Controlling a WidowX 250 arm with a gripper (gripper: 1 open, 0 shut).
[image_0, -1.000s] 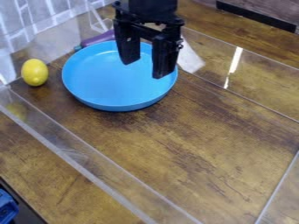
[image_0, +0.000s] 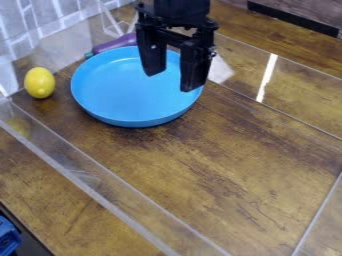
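Note:
My black gripper (image_0: 175, 65) hangs in the upper middle of the camera view, over the back part of a blue bowl (image_0: 127, 95). Its two fingers point down and stand apart, with nothing visible between them. A yellow egg-shaped object (image_0: 40, 83) lies left of the bowl. A purple item (image_0: 110, 44) lies behind the bowl, partly hidden, and a pale object (image_0: 218, 65) is behind the gripper at the right.
The wooden table (image_0: 227, 180) is bare across the front and right. Clear plastic edging runs along the left side, and a blue object (image_0: 11, 240) shows at the lower left corner.
The gripper has shifted slightly to the right over the last second. The bowl and yellow object look unmoved.

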